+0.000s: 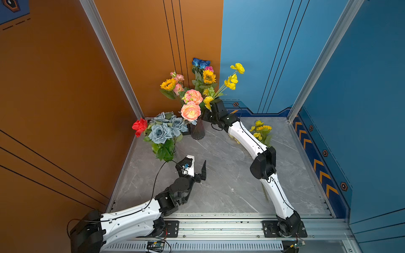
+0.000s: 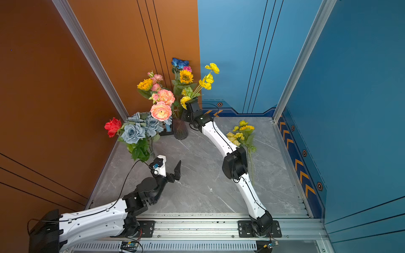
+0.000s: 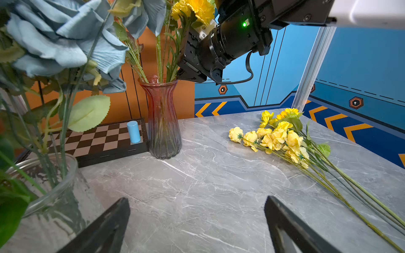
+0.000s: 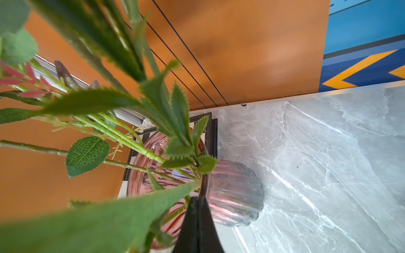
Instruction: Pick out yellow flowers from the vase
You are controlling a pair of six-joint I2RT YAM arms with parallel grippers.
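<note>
Yellow blooms and sunflowers rise among pink and blue flowers from a ribbed reddish glass vase at the back. At the vase's mouth, my right gripper is shut, its fingertips together among stems and leaves by the rim; no stem shows between them. A large leaf blurs across part of that view. Several cut yellow flowers lie flat on the table to the right. Over the front left of the table, my left gripper stays open, empty between its fingers.
A clear glass vase with blue-grey roses and a red flower stands close beyond the left gripper. Behind it sits a checkered board bearing a blue cylinder. The table's middle is bare.
</note>
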